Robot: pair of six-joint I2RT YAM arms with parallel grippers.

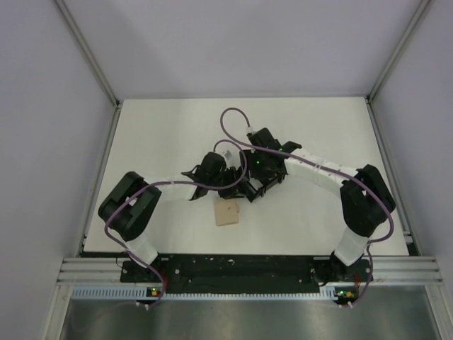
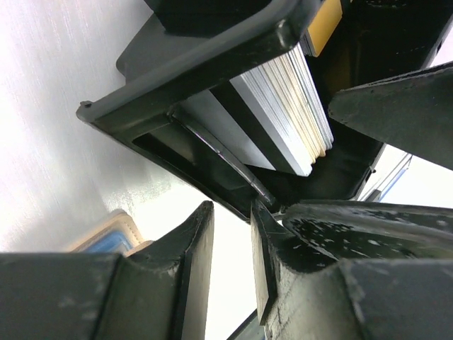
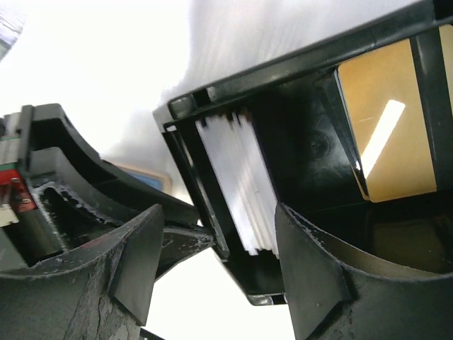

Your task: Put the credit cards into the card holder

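Observation:
The black card holder (image 3: 318,134) lies mid-table, a stack of white cards (image 2: 279,106) standing in its end slot and yellow cards (image 3: 389,142) in another compartment. My left gripper is at the holder's end wall, its fingers slightly apart with nothing clear between them. My right gripper hangs over the holder, fingers apart, just in front of the white cards. In the top view both grippers crowd over the holder and hide much of it.
A tan flat pad (image 1: 226,212) lies just in front of the left gripper, with a blue-edged piece (image 2: 106,237) seen beside the holder. The outer parts of the table (image 1: 148,127) are clear.

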